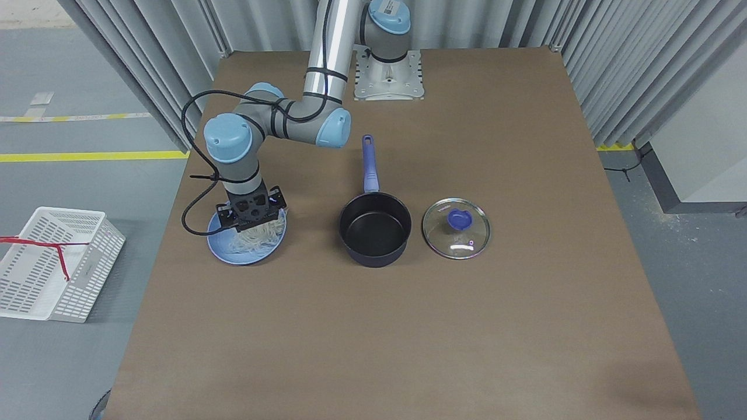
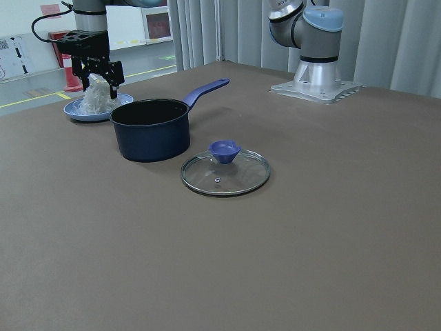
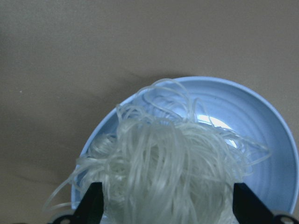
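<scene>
My gripper is down at a blue plate (image 1: 222,248) of white noodles (image 3: 159,168), its fingers on either side of the clump, some noodles bunched up between them. Whether they grip is unclear. A dark pot (image 1: 374,234) with a blue handle (image 1: 370,168) stands empty right of the plate in the front view, and a glass lid (image 1: 456,238) with a blue knob lies right of the pot.
A white crate (image 1: 63,273) with red straps sits on the floor left of the table. The table's front and right are clear. The arm's base (image 1: 388,80) stands at the back.
</scene>
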